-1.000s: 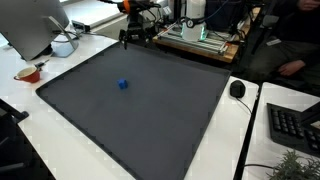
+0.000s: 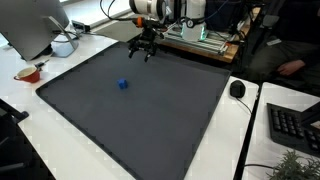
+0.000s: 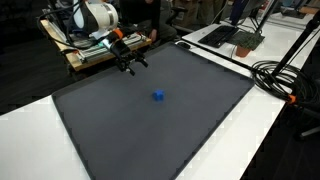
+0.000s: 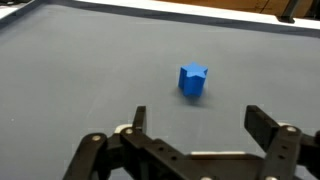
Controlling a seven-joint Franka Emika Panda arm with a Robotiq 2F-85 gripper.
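Observation:
A small blue block [image 2: 122, 84] with a star-shaped top [image 4: 194, 72] rests alone on the dark grey board [image 2: 130, 122]. In the wrist view the block stands beyond the fingertips, between the two fingers' lines but apart from both. My gripper is open and its gap is empty. From outside, the gripper [image 2: 142, 52] hangs low over the board's arm-side edge, clear of the block. In the second exterior view, the gripper [image 3: 132, 70] is likewise to one side of the blue block [image 3: 158, 95].
Around the block the board is bare. Beyond its edges are a red cup [image 2: 29, 74], a black mouse [image 2: 237, 89], a keyboard [image 2: 296, 128] and a coiled black cable [image 3: 282, 80].
My gripper has come away from the arm's base, lower and a little to the right in exterior view 1, farther over the board. The blue block has stayed put.

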